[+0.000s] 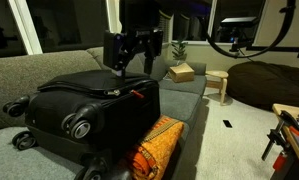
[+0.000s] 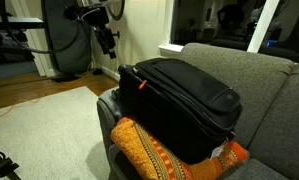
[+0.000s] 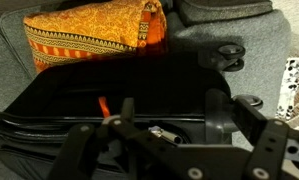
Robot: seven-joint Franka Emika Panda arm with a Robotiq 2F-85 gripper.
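Note:
A black suitcase (image 1: 89,112) lies on the grey couch, its wheels facing the near left in exterior view 1. On its side is a small orange-red tag (image 3: 104,106). My gripper (image 1: 134,67) hangs above the suitcase's far side in that view, fingers apart and nothing between them. From the wrist view, the fingers (image 3: 218,106) spread over the black case, near a metallic zip or latch part (image 3: 167,134). Exterior view 2 has the gripper (image 2: 111,46) up and to the left of the suitcase (image 2: 179,108). Contact with the case does not show.
An orange patterned cloth (image 1: 157,147) lies against the suitcase on the couch (image 2: 251,75). Farther back are a cardboard box (image 1: 181,73) and a small round wooden table (image 1: 217,77). A wooden table (image 1: 292,118) stands at right. Open carpet (image 1: 234,135) lies between.

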